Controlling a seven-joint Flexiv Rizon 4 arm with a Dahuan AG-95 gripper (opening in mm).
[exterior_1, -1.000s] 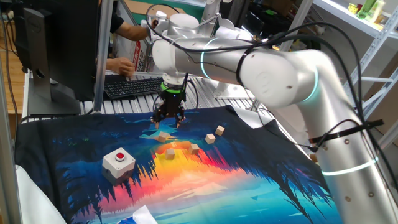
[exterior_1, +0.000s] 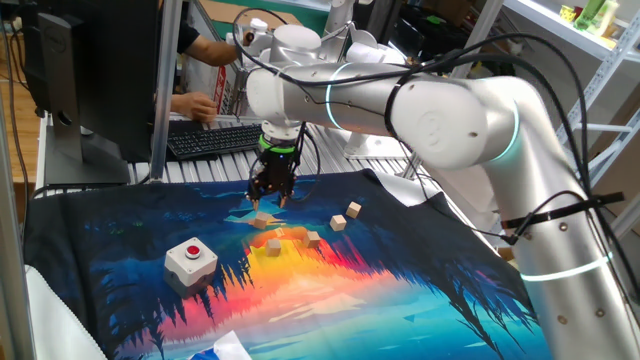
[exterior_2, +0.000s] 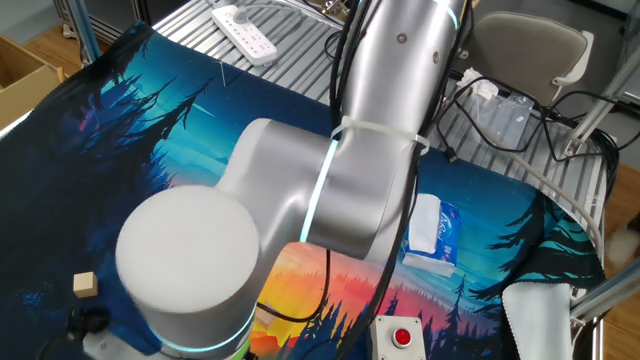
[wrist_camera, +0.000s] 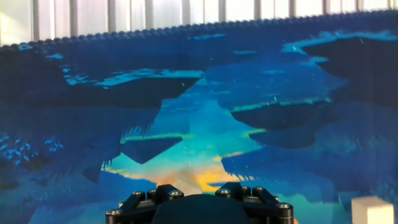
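Observation:
My gripper (exterior_1: 268, 206) hangs over the far part of the patterned cloth, its fingertips apart and nothing visible between them. Just below it in exterior view 1 lies a small wooden block (exterior_1: 260, 220); whether the fingers straddle it cannot be told. Other wooden cubes lie nearby: one nearer the camera (exterior_1: 274, 248), and a loose row to the right with cubes (exterior_1: 311, 240). The wrist view shows the black finger linkages (wrist_camera: 233, 191) along its bottom edge, fingertips hidden, and a pale cube (wrist_camera: 372, 210) at lower right.
A grey box with a red button (exterior_1: 191, 264) stands left of the blocks. A tissue pack (exterior_2: 434, 235) lies on the cloth. A keyboard (exterior_1: 210, 140) and monitor (exterior_1: 100, 90) are behind, with a person's hand (exterior_1: 195, 106) by the keyboard. The cloth's front is mostly clear.
The arm has moved slightly right. Its fingertips look a little closer together than a second ago. The blocks have not visibly moved.

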